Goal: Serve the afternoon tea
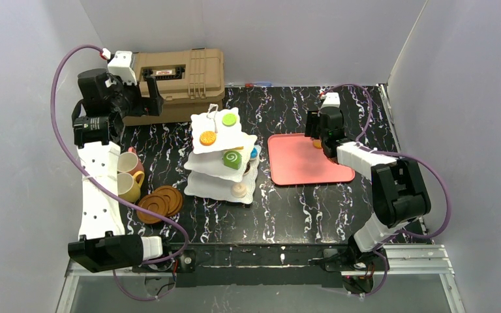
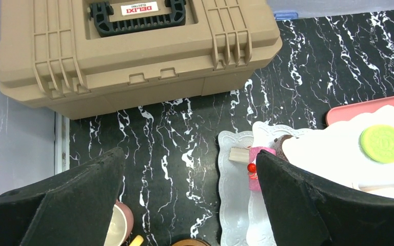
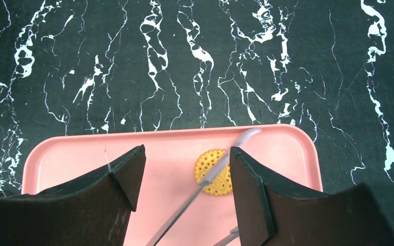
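A white tiered stand (image 1: 205,186) holds treats, among them an orange disc (image 1: 207,137), a green disc (image 1: 229,119) and a green swirl cake (image 1: 232,159). My left gripper is open and empty near the case at the back left. My right gripper is over the pink tray (image 1: 287,163), where a yellow biscuit (image 3: 208,182) lies; a long pale utensil (image 3: 177,215), probably tongs, extends between and below its fingers across the biscuit. Whether the fingers grip it is unclear.
A tan case (image 1: 179,91) stands at the back left. Two mugs (image 1: 128,188) and wooden coasters (image 1: 152,212) are at the left front. The table right of the stand, in front of the tray, is clear.
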